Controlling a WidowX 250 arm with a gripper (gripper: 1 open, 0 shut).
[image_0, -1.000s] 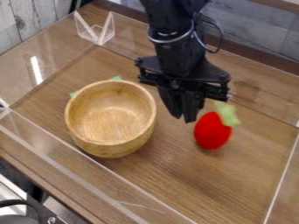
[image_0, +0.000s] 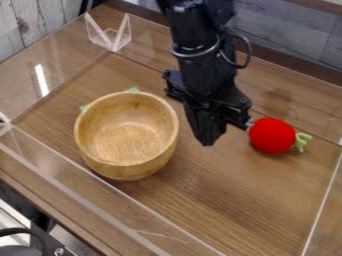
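Observation:
My black gripper (image_0: 209, 124) hangs over the middle of the table, shut, with nothing visible between its fingers. A wooden bowl (image_0: 126, 134) stands to its left. A red round object with a green top (image_0: 273, 136), like a toy tomato or strawberry, lies on the table to the right of the gripper, apart from it. A small green item (image_0: 91, 106) is partly hidden behind the bowl.
The wooden table (image_0: 201, 205) is otherwise clear in front and at right. A clear plastic object (image_0: 110, 32) sits at back left. Dark cables lie at the bottom left corner.
The red object was lower and nearer the gripper a second ago, blurred; it now lies farther right and back. The gripper has shifted slightly.

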